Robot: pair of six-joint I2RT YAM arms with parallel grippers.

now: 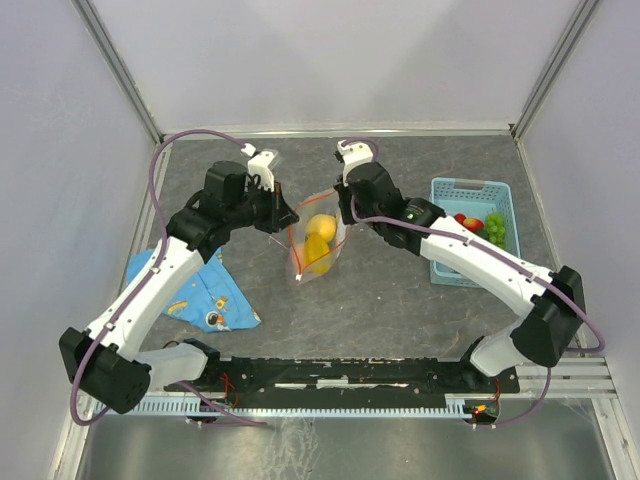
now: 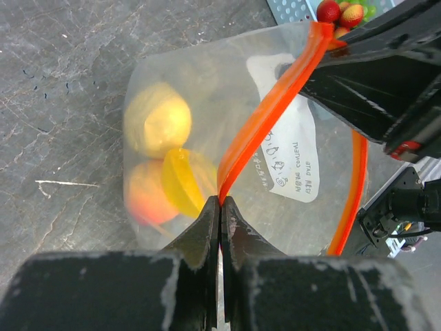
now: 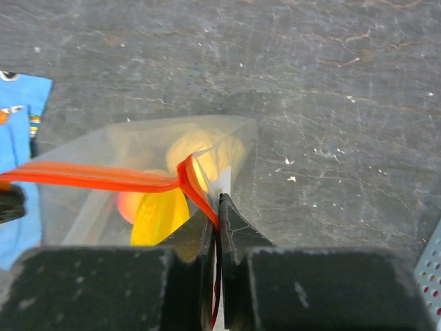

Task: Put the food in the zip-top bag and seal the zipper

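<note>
The clear zip bag (image 1: 315, 260) with orange zipper strips holds yellow and peach food (image 1: 320, 228), seen through the plastic in both wrist views as a round piece, a pink-orange piece and a banana-like piece (image 3: 155, 217). My left gripper (image 1: 282, 218) is shut on the bag's orange zipper edge at its left corner. My right gripper (image 1: 346, 208) is shut at the opposite corner, with the orange rim (image 3: 196, 186) running between its fingertips. The bag's mouth hangs between the two.
A blue basket (image 1: 450, 270) at the right holds red fruit (image 1: 472, 224) and green grapes (image 1: 495, 226). A blue cloth or bag (image 1: 215, 295) lies left of my left gripper. The grey table's front middle is clear.
</note>
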